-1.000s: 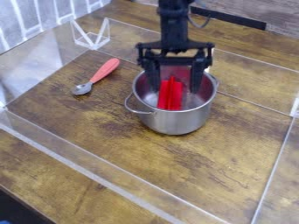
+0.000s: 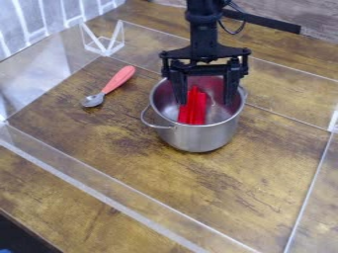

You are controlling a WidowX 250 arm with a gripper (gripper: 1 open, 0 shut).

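Observation:
My black gripper (image 2: 203,69) hangs over a steel pot (image 2: 199,133) in the middle of the table, its fingers reaching down at the pot's rim. Inside the pot stands a red object (image 2: 193,107), partly hidden behind the gripper and the pot wall. Whether anything is between the fingers I cannot tell. To the left lies a spoon-like utensil (image 2: 113,86) with a pink handle and a metal head.
The wooden table (image 2: 126,183) is clear in front of the pot and to its right. A white wire frame (image 2: 103,40) is at the back left.
The gripper was blurred in motion a second ago. Since a second ago it has shifted slightly to the right. The pot and utensil look unmoved.

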